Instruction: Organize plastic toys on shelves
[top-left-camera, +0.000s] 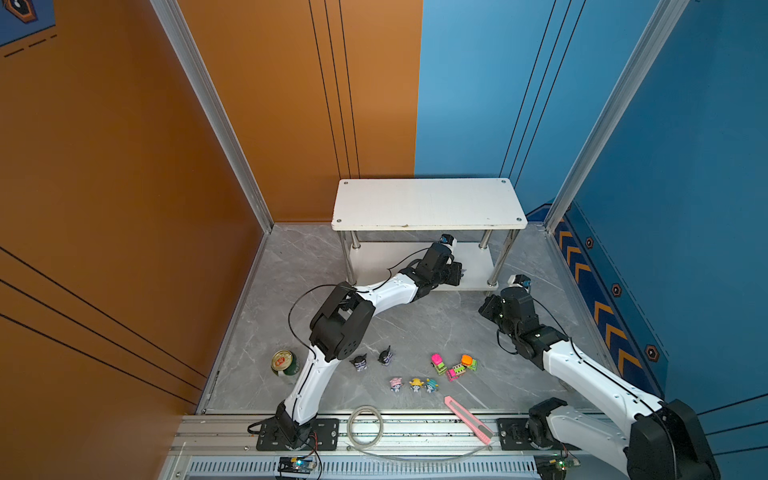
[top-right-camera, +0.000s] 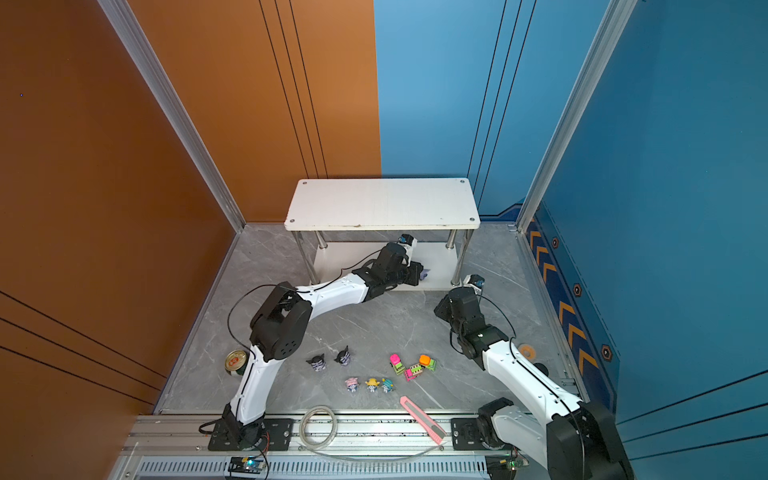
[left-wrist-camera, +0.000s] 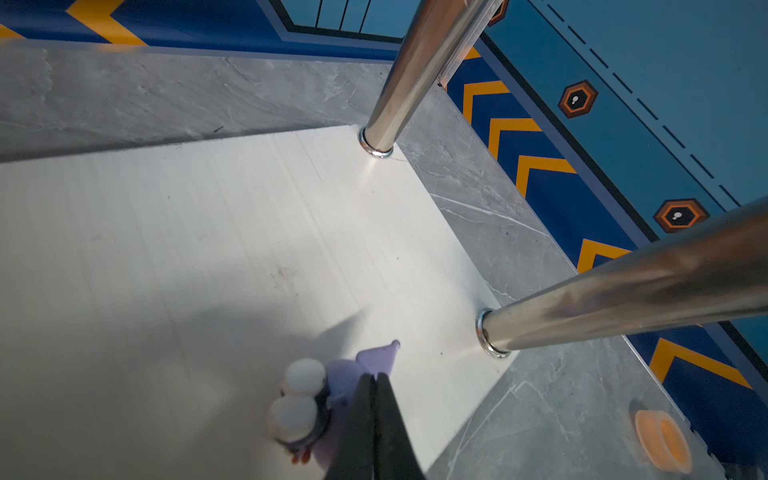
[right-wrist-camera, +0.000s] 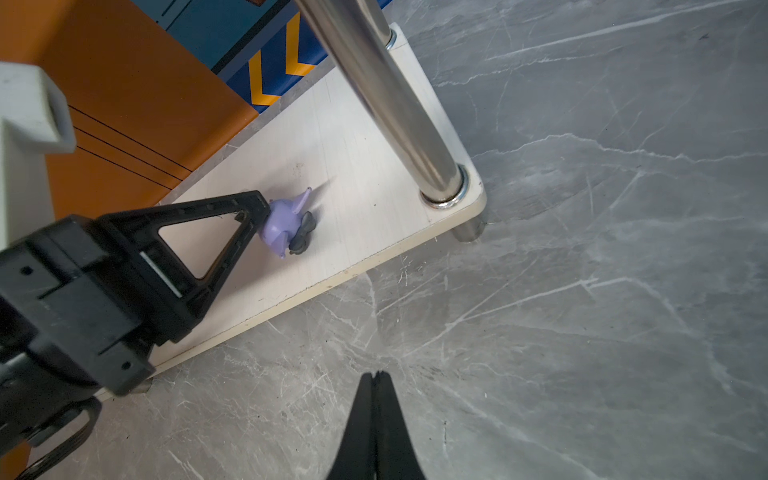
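On the right half of the lower shelf (left-wrist-camera: 200, 240) a purple toy (left-wrist-camera: 342, 374) lies on its side, its two white-soled feet pointing left in the left wrist view. My left gripper is shut with nothing between its fingers; the fingertips are right over the toy and hide part of it. Whether they touch it I cannot tell. In the right wrist view the left fingers reach the purple toy (right-wrist-camera: 281, 224) from the left. My right gripper is shut and empty above the bare grey floor. Two dark toys (top-left-camera: 360, 362) stand on the floor in front.
Metal posts (right-wrist-camera: 400, 120) hold the white upper shelf (top-left-camera: 428, 204) over the left gripper. Three small figures (top-left-camera: 416, 385) and several bright blocks (top-left-camera: 456, 371) lie near the front, with a pink cutter (top-left-camera: 468, 420) on the rail. Floor between shelf and toys is clear.
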